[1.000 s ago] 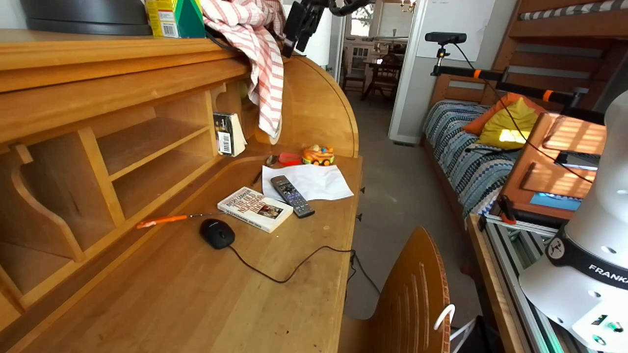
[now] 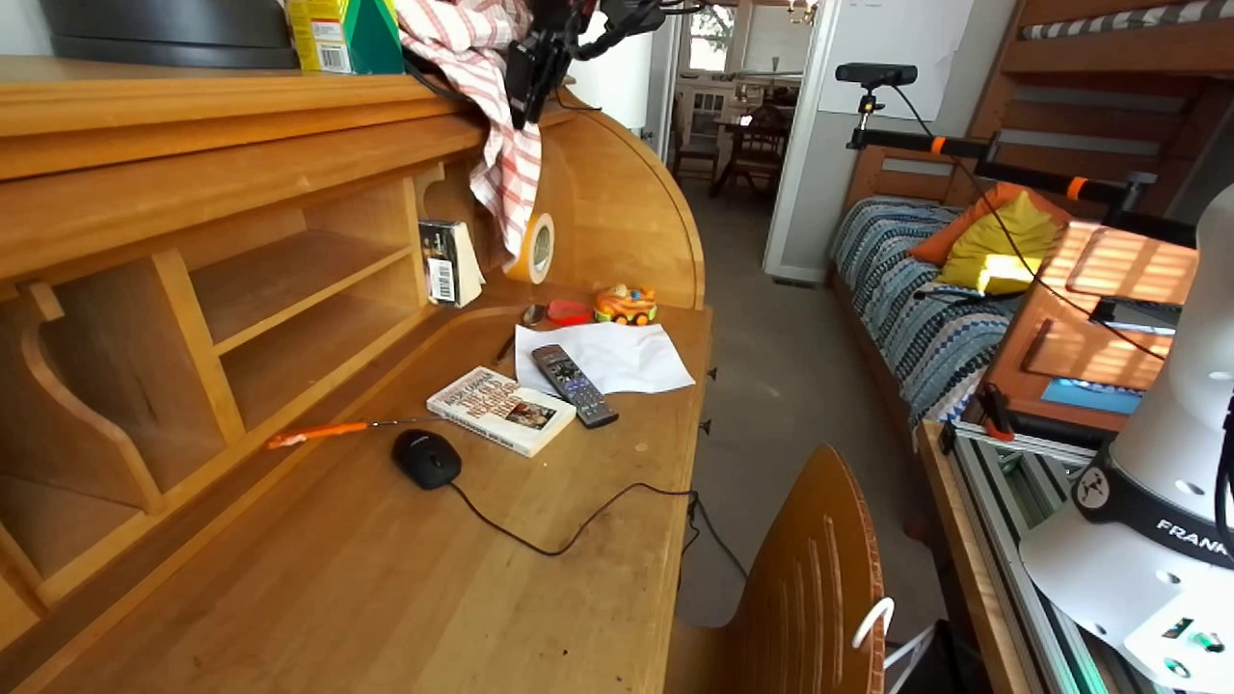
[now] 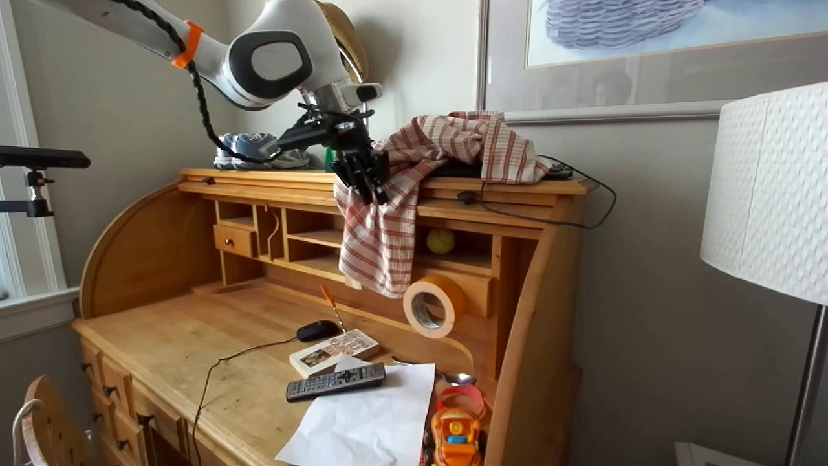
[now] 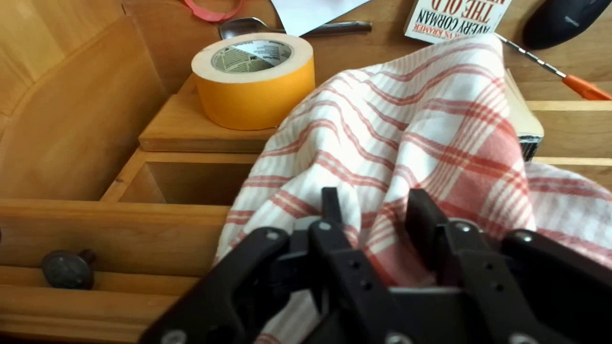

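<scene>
A red-and-white striped cloth [image 3: 380, 241] drapes from the desk's top edge down over the cubbyholes. At its upper hanging part is my gripper [image 3: 372, 193], pointing down in front of the desk top. In the wrist view, the gripper has its fingers [image 4: 331, 209] apart, with folds of the cloth [image 4: 396, 132] showing in the gap. Whether the fingers touch the fabric is hard to tell. High in exterior view 1, the gripper [image 2: 523, 104] overlaps the cloth [image 2: 505, 173], and its fingertips are not clear there.
An orange tape roll [image 4: 258, 94] stands beside the cloth's lower end. On the desktop lie a paperback [image 2: 500, 409], a remote [image 2: 575, 386], a mouse [image 2: 425, 458], paper [image 2: 636, 359] and a toy car [image 2: 626, 306]. A cable [image 3: 605, 213] hangs off the top.
In exterior view 1, my gripper has moved left and slightly down, onto the cloth. The hanging cloth has shifted left and the tape roll behind it now shows.
</scene>
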